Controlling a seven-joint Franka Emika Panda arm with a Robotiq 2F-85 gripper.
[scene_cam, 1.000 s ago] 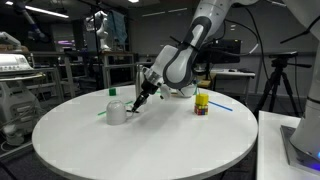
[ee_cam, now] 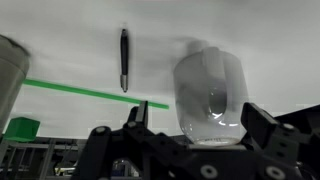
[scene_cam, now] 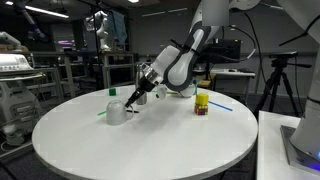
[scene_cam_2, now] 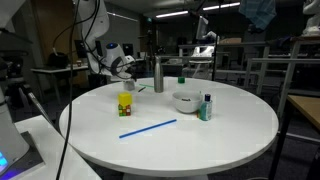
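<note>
My gripper hangs low over the far-left part of the round white table, beside a pale mug. In the wrist view the same mug appears largely between the two spread fingers, its handle up toward the camera. My gripper is open and holds nothing. Left of the mug lie a dark pen and a thin green stick. Whether a finger touches the mug cannot be told.
In exterior view 2 a yellow block rests on a coloured puzzle cube, near a blue stick. A white bowl, a small bottle, a grey bottle and a green block also stand there. The table's front is clear.
My gripper has shifted slightly left and upward, nearer the mug's upper side. The mug and the other objects look unmoved.
</note>
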